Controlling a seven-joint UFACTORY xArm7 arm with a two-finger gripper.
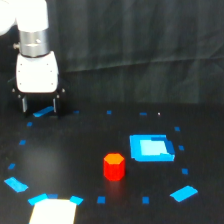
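A red block (114, 167) with a six-sided top stands on the black table, just right of the middle. Behind it and to the right lies a flat blue square (136, 153) with a white centre; whether it is a shallow tray or a sheet I cannot tell. At the back left, well away from both, my white gripper (40, 104) points down. Its dark fingers are spread apart, and no object shows between them.
A pale cream square (53, 212) lies at the front left edge. Blue tape pieces (184, 193) and small blue marks dot the table. A dark curtain (140, 50) hangs behind. Mid-left table is clear.
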